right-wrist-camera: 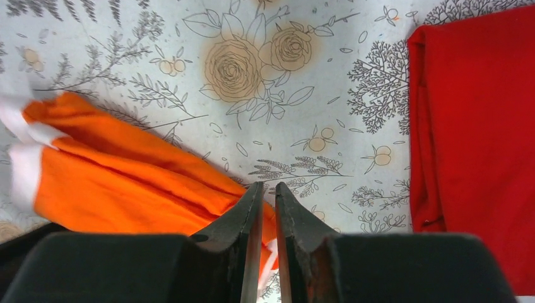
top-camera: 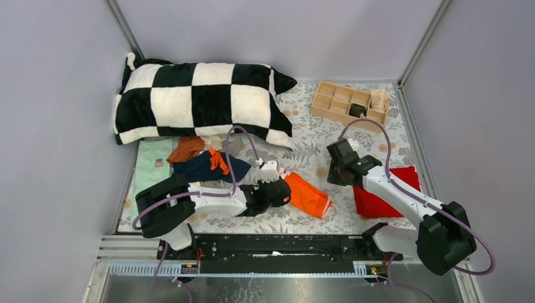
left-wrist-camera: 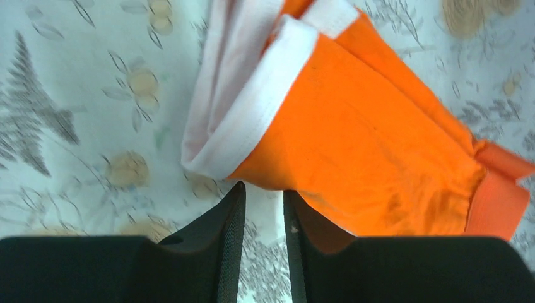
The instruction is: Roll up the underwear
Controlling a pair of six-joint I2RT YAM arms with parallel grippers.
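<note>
Orange underwear with a white waistband lies at the front centre, its waistband end folded and raised in the left wrist view. My left gripper is at that end, fingers slightly apart; whether cloth is pinched between them is unclear. My right gripper hangs to the right of and above the underwear, its fingertips close together with a narrow gap, orange cloth visible below.
Red folded cloth lies right. A wooden divided box is at the back right, a checkered pillow at the back left, assorted clothes below it.
</note>
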